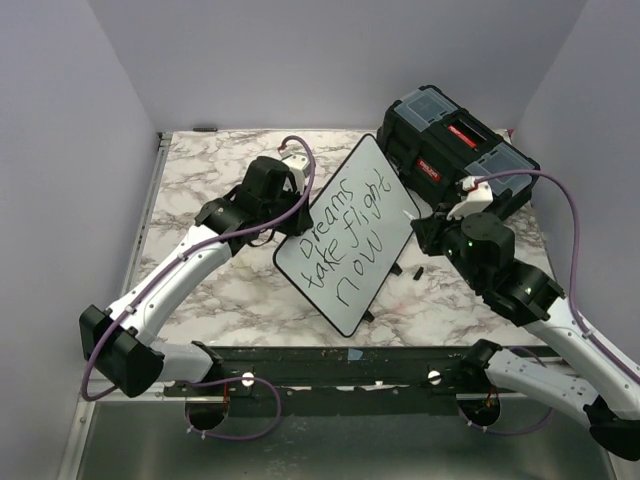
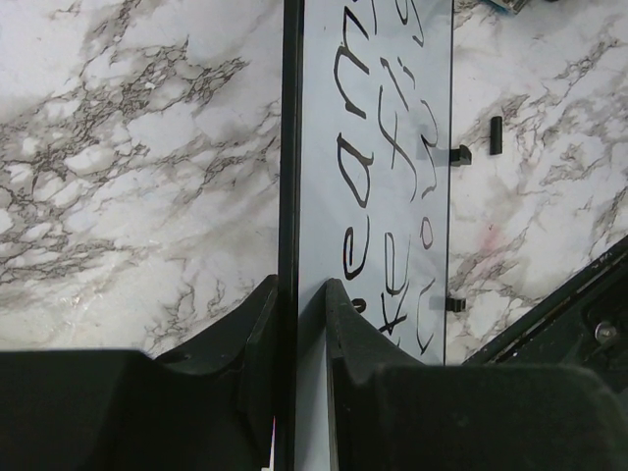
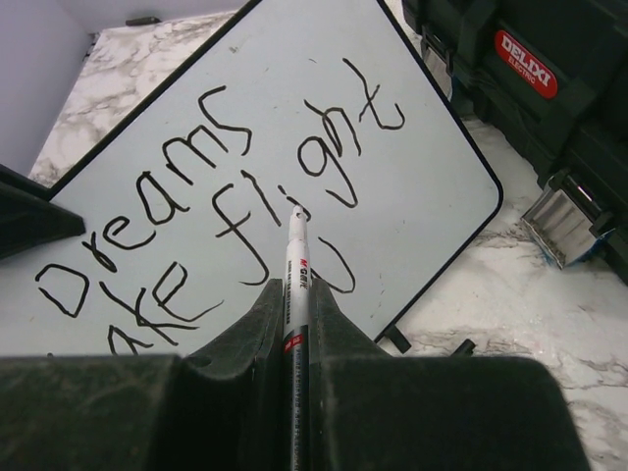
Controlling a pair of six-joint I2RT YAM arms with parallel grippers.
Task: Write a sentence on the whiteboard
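The whiteboard point(image 1: 350, 270) stands tilted on the table, bearing the handwritten black words "Dreams take flight now". At its left edge is my left gripper point(image 1: 297, 222); in the left wrist view its fingers point(image 2: 339, 319) straddle the board's dark rim, with a gap showing beside the face. My right gripper is shut on a white marker point(image 3: 297, 265), whose uncapped tip points toward the board. From above, the right gripper point(image 1: 425, 232) is off the board's right edge.
A black toolbox point(image 1: 450, 140) sits behind the board at the back right. A small black cap point(image 1: 418, 273) lies on the marble table right of the board, near the board's small black feet point(image 2: 459, 155). The table's left side is clear.
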